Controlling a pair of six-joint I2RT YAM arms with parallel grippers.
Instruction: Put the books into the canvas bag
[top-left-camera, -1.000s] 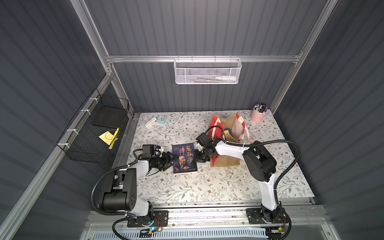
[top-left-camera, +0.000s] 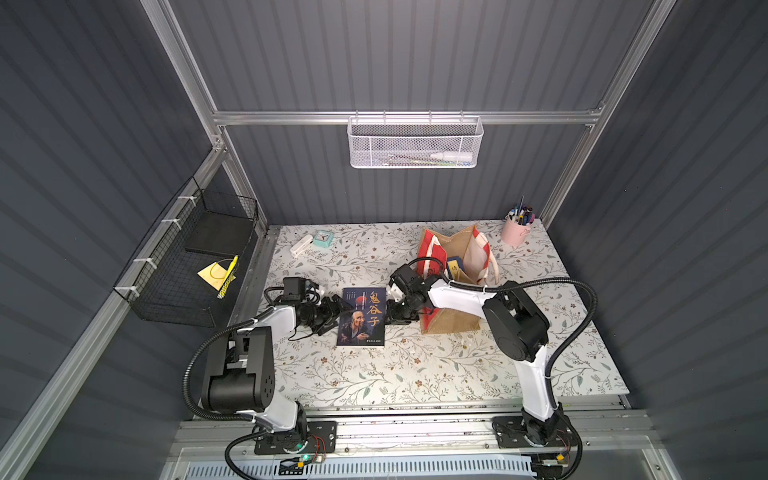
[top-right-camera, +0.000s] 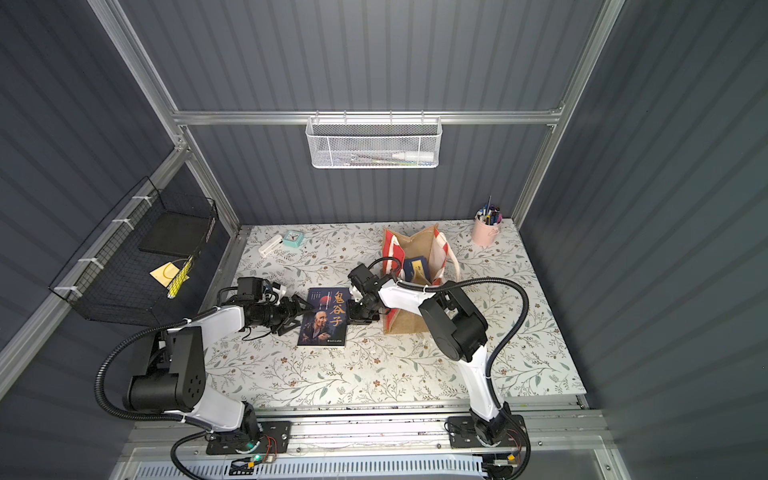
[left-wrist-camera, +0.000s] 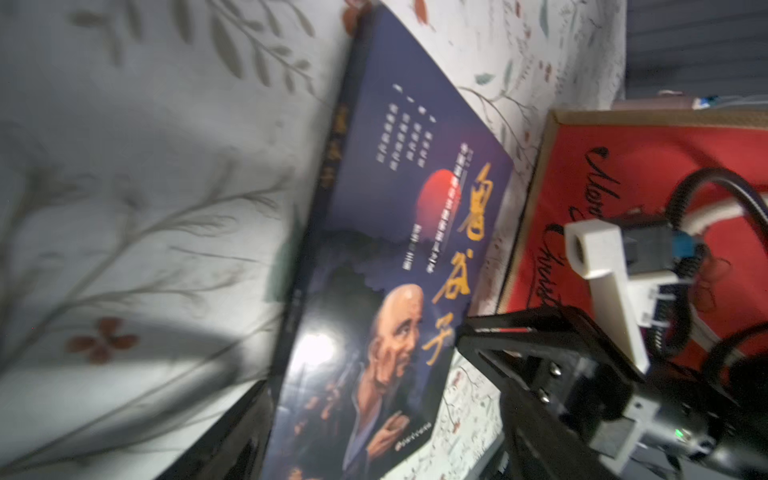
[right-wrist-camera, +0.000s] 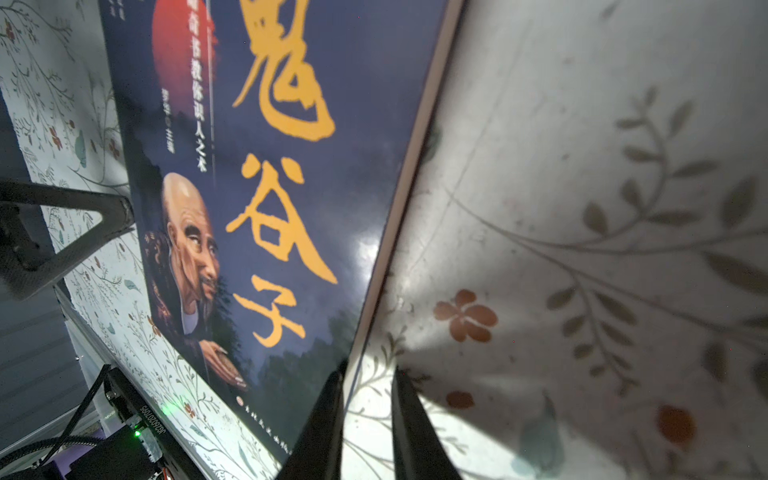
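A dark blue book (top-left-camera: 362, 317) with gold characters lies flat on the table. To its left, my left gripper is open, with its blurred fingers on either side of the book's lower part. My right gripper stands at the book's right edge; its fingers have only a narrow gap, and patterned tabletop shows between them. One fingertip meets the edge, but whether the fingers grip it is unclear. Behind the right arm stands the open canvas bag (top-left-camera: 452, 321), brown with red panels. Inside it shows a blue and yellow book (top-left-camera: 455, 267), partly hidden.
A pink pen cup (top-left-camera: 515, 233) is at the back right. Toward the back left lie a white item (top-left-camera: 301, 245) and a teal box (top-left-camera: 323, 238). A black wire basket (top-left-camera: 176, 292) hangs on the left. The table's front strip is clear.
Over the last second the book shifted left and straightened slightly, and the right gripper moved left. Over the last second the right gripper has edged left, and the book has shifted left too.
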